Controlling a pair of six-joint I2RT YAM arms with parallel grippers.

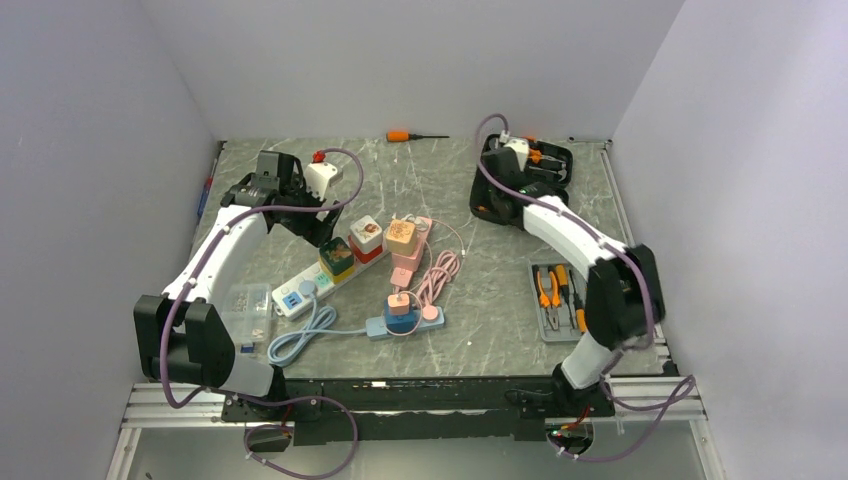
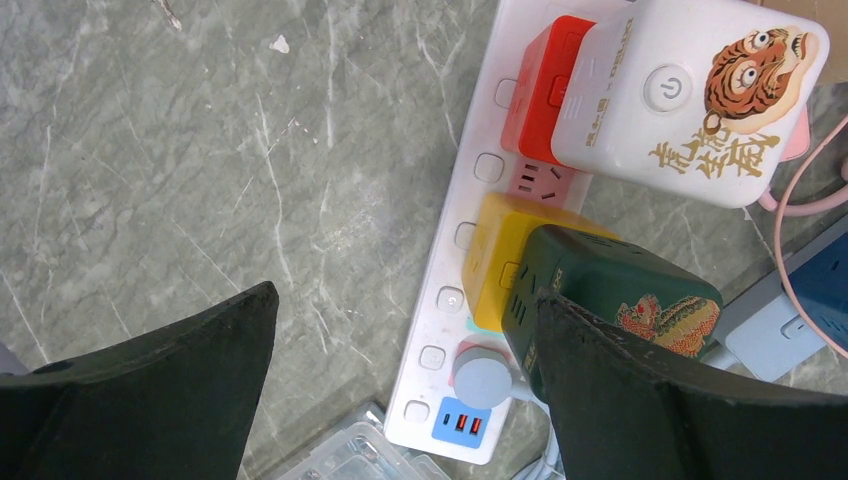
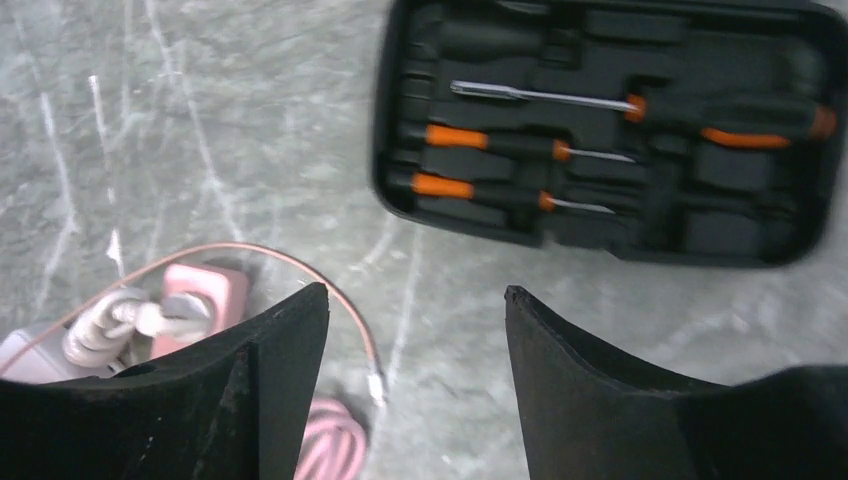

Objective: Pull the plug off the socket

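Observation:
A white power strip [image 2: 440, 370] carries a yellow and green cube adapter [image 2: 610, 290], a red and white one [image 2: 690, 95] and a round plug [image 2: 482, 378]. My open left gripper is above it. A pink strip [image 1: 405, 275] holds a beige cube [image 1: 401, 235]; a light blue strip [image 1: 433, 320] holds a blue adapter [image 1: 398, 320] with a small plug on it. My right gripper is over bare table by the black tool case, blurred, fingers apart with nothing between them.
A black tool case [image 3: 600, 240] is at back right, a grey tool tray [image 1: 548, 330] at front right, a clear box [image 1: 240, 310] at left. A screwdriver [image 1: 400, 136] lies at the back. Coiled cables fill the front middle.

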